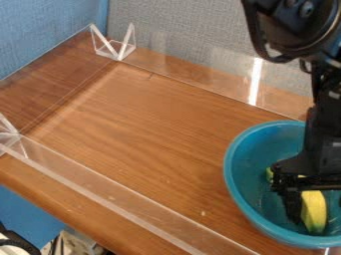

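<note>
A teal bowl stands at the right of the wooden surface. Inside it lies a yellow object, banana-like, partly hidden behind the black gripper. The gripper reaches down into the bowl from the top right, its lower end over the yellow object. Its fingertips are dark and mostly hidden, so their grip on the object cannot be seen clearly.
The wooden surface is clear left of the bowl. Clear plastic walls run along its front and back, with white brackets at the corners. A grey padded wall stands behind.
</note>
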